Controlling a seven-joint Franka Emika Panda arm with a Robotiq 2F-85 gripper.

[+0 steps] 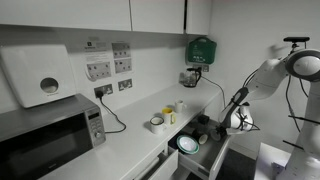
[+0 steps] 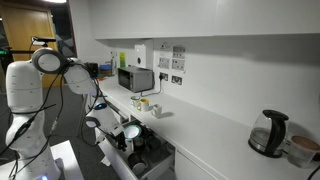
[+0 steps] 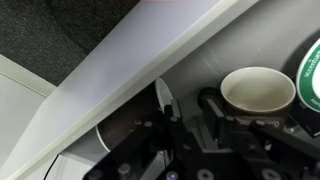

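My gripper reaches down into an open drawer, its two dark fingers apart with a gap between them. Just left of the fingers, in the wrist view, is a dark brown mug [image 3: 122,120], with a thin white edge showing beside the left finger. Another dark brown mug [image 3: 258,92] with a pale inside stands near the fingers. Whether a finger touches either mug is hard to tell. The gripper [image 1: 218,128] looks small and dark over the drawer's right end in the first exterior view.
The drawer's pale front wall [image 3: 118,78] runs diagonally past the gripper. A green-rimmed plate [image 1: 188,144] lies farther along the drawer. Several cups, among them a white one [image 1: 157,125], stand on the counter [image 1: 120,150]. A microwave [image 1: 55,135] is at the left.
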